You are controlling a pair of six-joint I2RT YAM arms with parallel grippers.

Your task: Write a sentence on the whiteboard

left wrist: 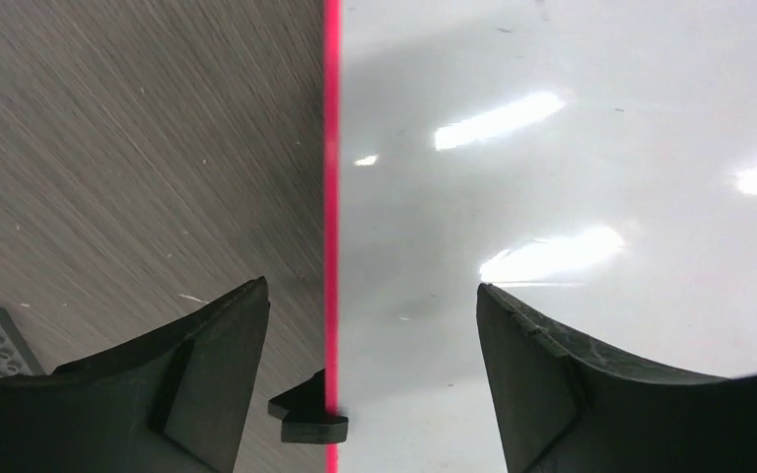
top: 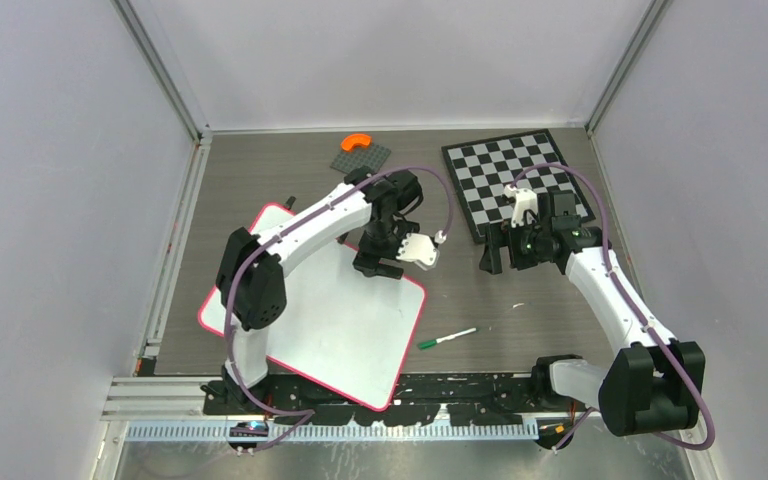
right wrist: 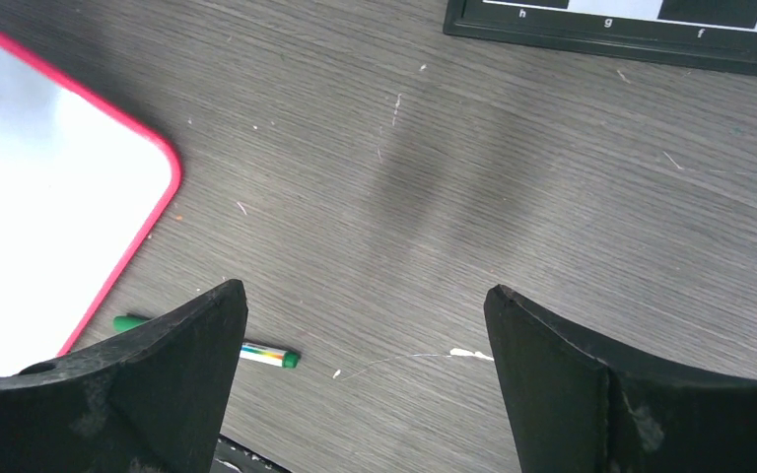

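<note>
Flat on the left half of the table lies the whiteboard, blank, with a pink-red rim. My left gripper is over its upper right edge. In the left wrist view the whiteboard's rim runs between the parted fingers, and nothing is gripped. To the right of the board rests a white marker with a green cap; the right wrist view shows the marker partly hidden behind a finger. My right gripper hangs open and empty above bare table.
A chessboard occupies the back right. At the back middle are a dark grey studded plate and an orange curved piece. A small black clip sits on the whiteboard's rim. Table between whiteboard and chessboard is mostly clear.
</note>
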